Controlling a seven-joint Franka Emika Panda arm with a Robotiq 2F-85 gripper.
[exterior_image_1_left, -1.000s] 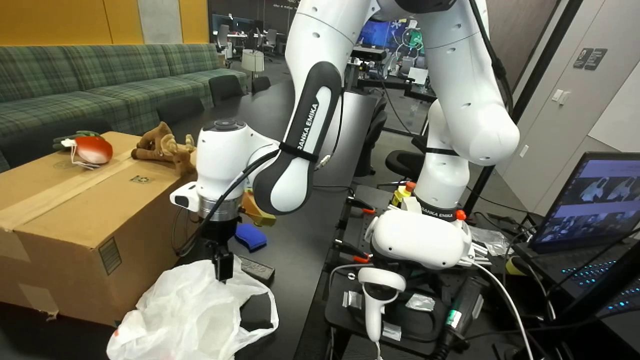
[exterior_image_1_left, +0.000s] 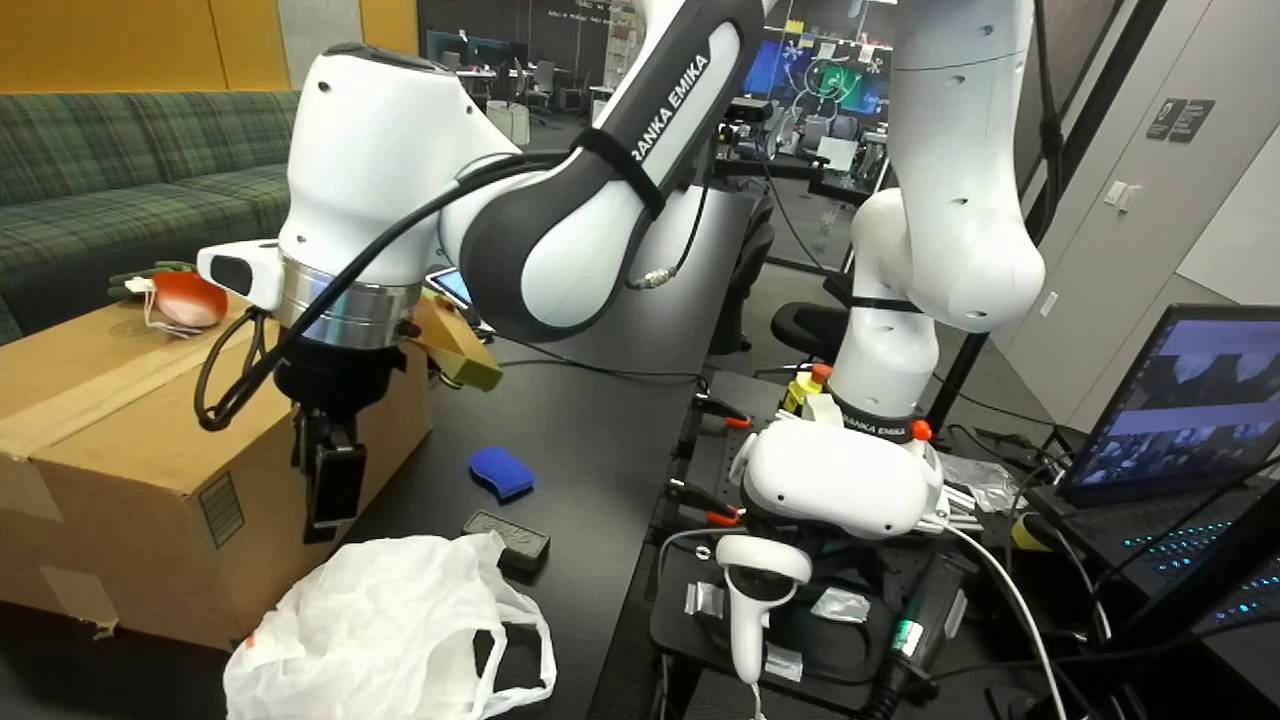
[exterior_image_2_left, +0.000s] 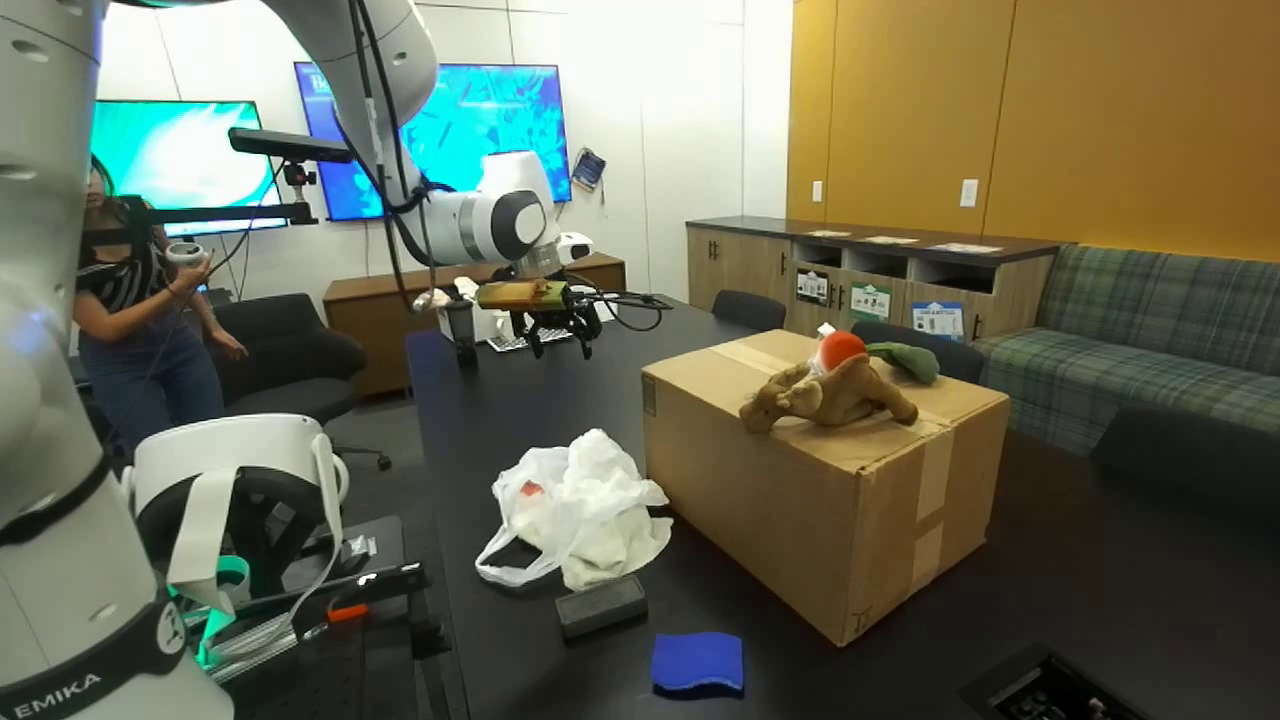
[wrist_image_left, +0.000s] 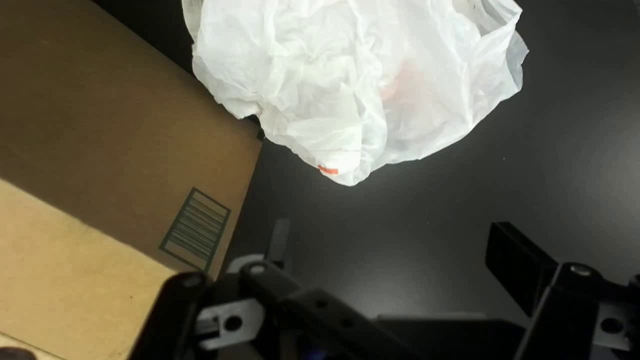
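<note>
A crumpled white plastic bag (exterior_image_1_left: 396, 636) lies on the dark table beside the cardboard box, its handle loops toward the near table edge. Something reddish shows faintly through it in the wrist view, where the bag (wrist_image_left: 360, 78) fills the upper middle. My gripper (exterior_image_1_left: 330, 492) hangs above the table near the box's corner. In the wrist view the gripper is open: its two fingers stand wide apart with only bare table between them, clear of the bag. Exterior view 2 has the gripper (exterior_image_2_left: 560, 346) beyond the bag (exterior_image_2_left: 576, 498).
The large cardboard box (exterior_image_2_left: 768, 516) stands close beside the bag, bearing a brown plush animal (exterior_image_2_left: 834, 396) and a red-and-white toy (exterior_image_1_left: 188, 300). A black eraser-like block (exterior_image_2_left: 602, 607) and a blue sponge (exterior_image_2_left: 698, 661) lie near the bag. Table beyond the sponge has a cable and a screened device on it.
In exterior view 1 my arm has risen and swung left, from over the bag to the box's corner. The bag's outline has changed slightly, and the arm now covers the plush animal.
</note>
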